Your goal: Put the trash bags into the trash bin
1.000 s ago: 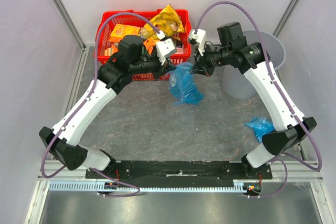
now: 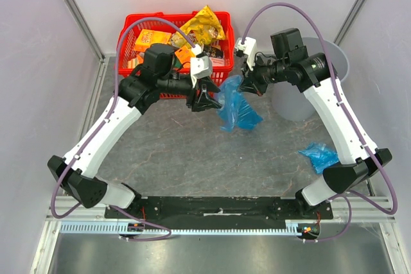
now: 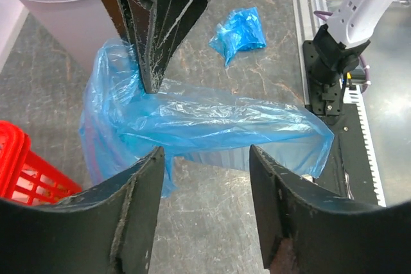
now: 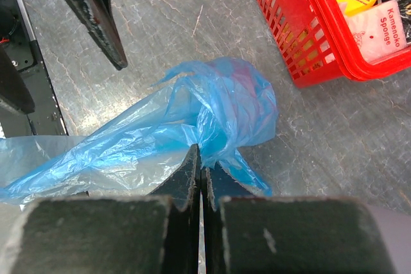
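A thin blue trash bag (image 2: 237, 110) hangs from my right gripper, whose fingers are shut on its bunched film. In the left wrist view the bag (image 3: 212, 120) spreads out loosely beyond the fingertips. My left gripper is open just left of the bag, with no film pinched between its fingers. A second blue bag (image 2: 319, 156) lies crumpled on the floor at the right. The pale trash bin (image 2: 294, 97) stands behind the right arm, which partly covers it; its inside is mostly hidden.
A red basket (image 2: 172, 91) full of packaged goods stands at the back, close behind the left gripper. The grey floor (image 2: 186, 158) in the front middle is clear. White walls (image 2: 32, 94) enclose both sides.
The right gripper has moved a little to the right with the bag. My left gripper came away from the bag, has since opened, and is now near the bag's left side.
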